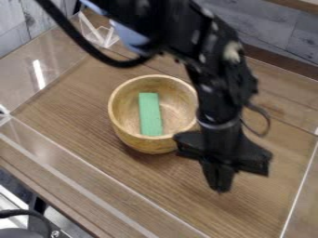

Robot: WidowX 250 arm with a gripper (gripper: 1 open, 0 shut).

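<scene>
A wooden bowl (130,138) stands at centre-left of the camera view on the wooden table, with a green block (151,115) inside it. My black gripper (221,172) is low over the table to the right of the bowl, fingers pointing down. Its fingertips are blurred, and whether it is open or shut is unclear.
The table (74,177) is bare in front of and left of the bowl, and at the right. A pale edge runs along the back and far right. Something blue, partly behind the arm, is at the upper left.
</scene>
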